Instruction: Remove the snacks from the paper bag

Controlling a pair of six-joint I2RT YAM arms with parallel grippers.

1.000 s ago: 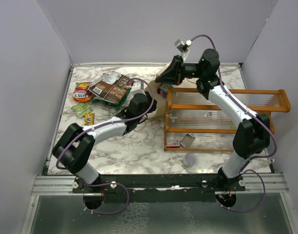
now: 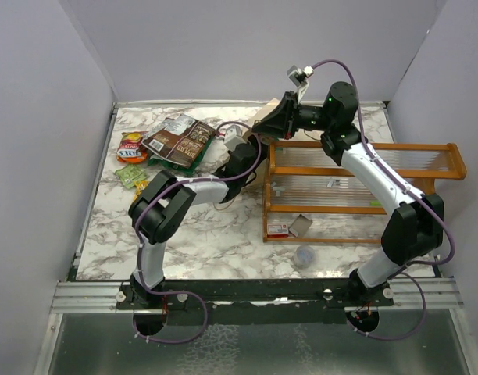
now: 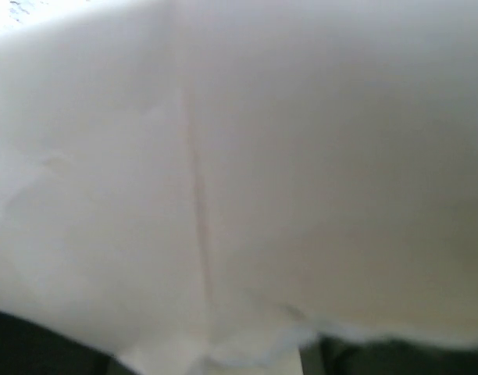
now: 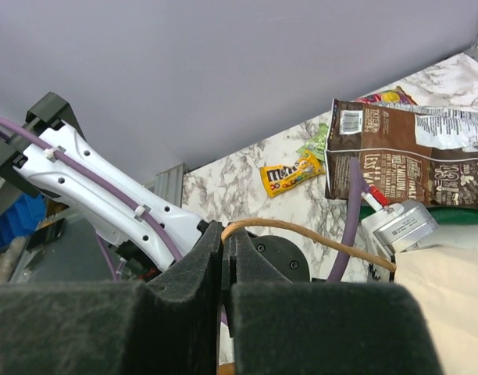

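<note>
The pale paper bag (image 2: 264, 109) is mostly covered by both arms in the top view. My right gripper is shut at its upper part, a twisted paper handle (image 4: 309, 233) running from its tips to the bag (image 4: 442, 305). My left gripper (image 2: 255, 144) is at the bag's opening; pale paper (image 3: 239, 164) fills the left wrist view and its fingertips are hidden. Snack packs lie left of the bag: a large brown pouch (image 2: 178, 139), an orange pack (image 2: 131, 142), a green pack (image 2: 130, 173) and a yellow one (image 4: 290, 176).
A wooden rack (image 2: 325, 239) fills the table's right side, with a small box (image 2: 277, 230) in it. A clear round object (image 2: 304, 256) sits in front. The table's front left is clear marble (image 2: 114, 242).
My left arm has moved right and further into the bag's opening, covering the red item that showed there. My right gripper has shifted slightly to the right.
</note>
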